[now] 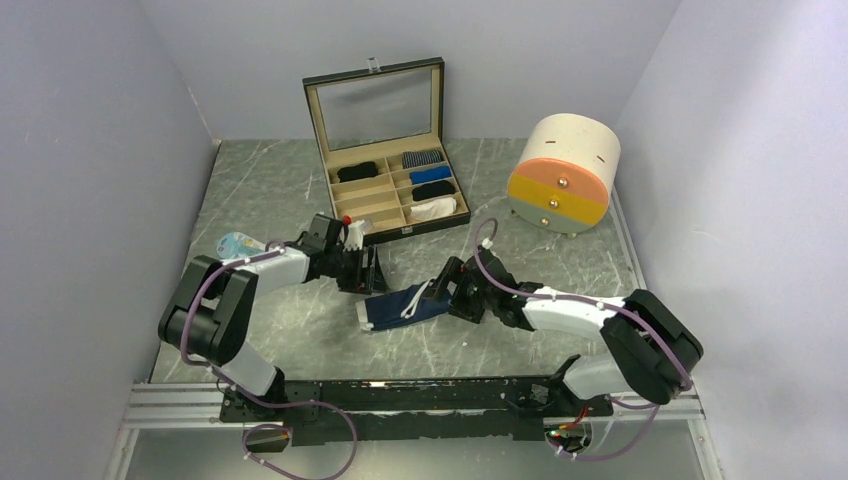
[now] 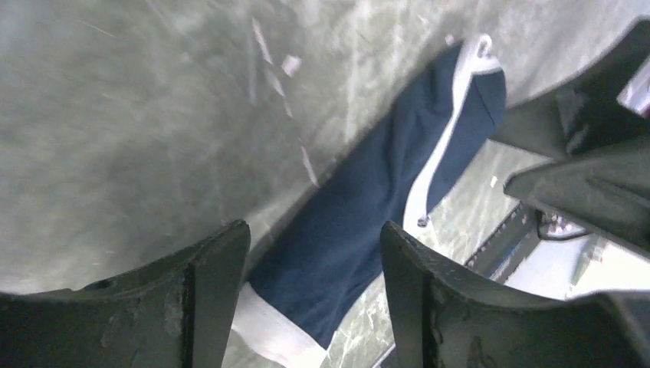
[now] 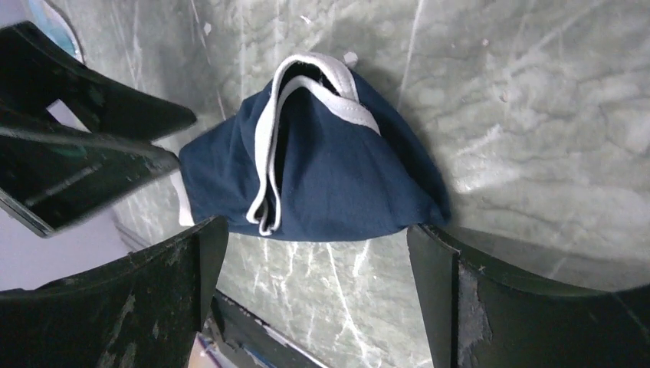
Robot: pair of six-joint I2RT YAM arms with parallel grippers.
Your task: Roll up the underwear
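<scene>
The navy underwear with white trim (image 1: 393, 309) lies as a folded strip on the table, its white band at the left end. In the right wrist view the cloth (image 3: 329, 176) stands partly creased, a white-edged fold raised near its middle. My right gripper is open over the strip's right end, the cloth between and ahead of its spread fingers. Above the left end hangs my left gripper, part open; its fingers flank the cloth (image 2: 337, 222) in the left wrist view. No grip on the cloth shows.
Behind, an open organizer box (image 1: 372, 210) with several rolled garments stands close to the left arm. A drum-shaped drawer cabinet (image 1: 565, 175) is at the back right. Bare table (image 1: 300, 345) lies left and in front of the cloth. Both grippers are close together.
</scene>
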